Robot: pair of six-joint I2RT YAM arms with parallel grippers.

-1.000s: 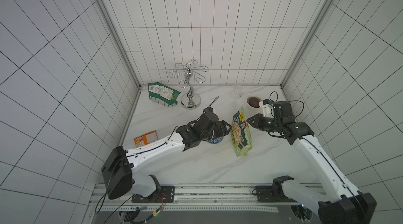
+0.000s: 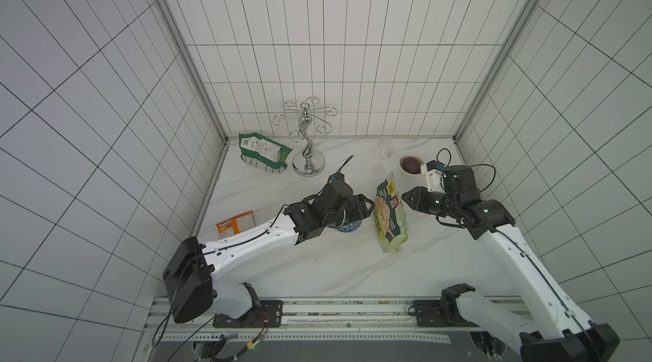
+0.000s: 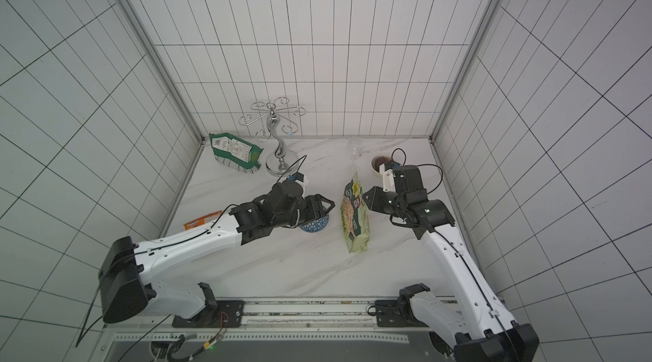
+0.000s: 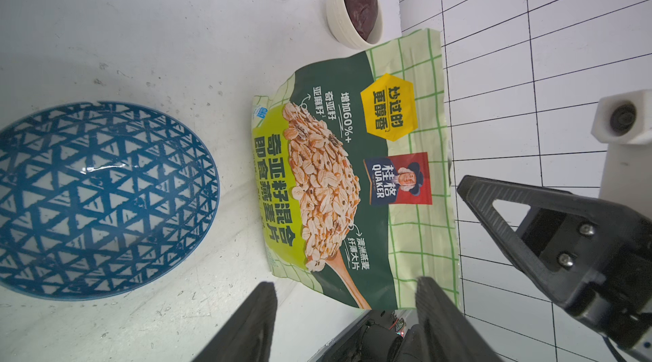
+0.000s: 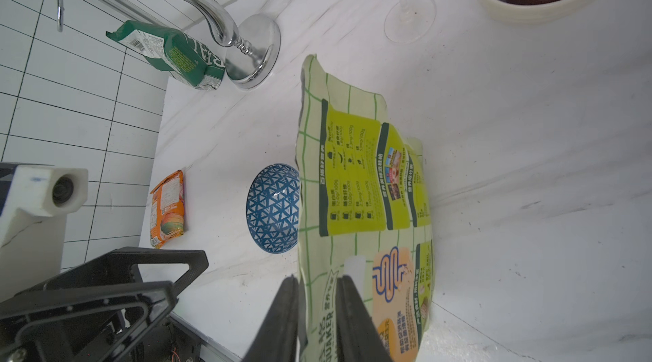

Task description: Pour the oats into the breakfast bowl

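A green Quaker oats bag [image 2: 390,216] stands upright at the middle of the counter. Left of it is a blue patterned bowl [image 4: 102,199], partly hidden under my left arm in the top views. My left gripper is open, hovering above the bowl and facing the bag, with nothing held. My right gripper is on the bag's other side, close to it, its fingertips part open and overlapping the bag's edge in the right wrist view; whether they touch it is unclear.
There are a chrome mug tree [image 2: 308,161], a green packet [image 2: 263,151], an orange packet [image 2: 235,224] at left, a clear glass [image 5: 407,19] and a cream bowl with dark contents [image 4: 343,15] at the back right.
My right arm has shifted slightly to the right since about a second ago. The left arm and the bag look unchanged.
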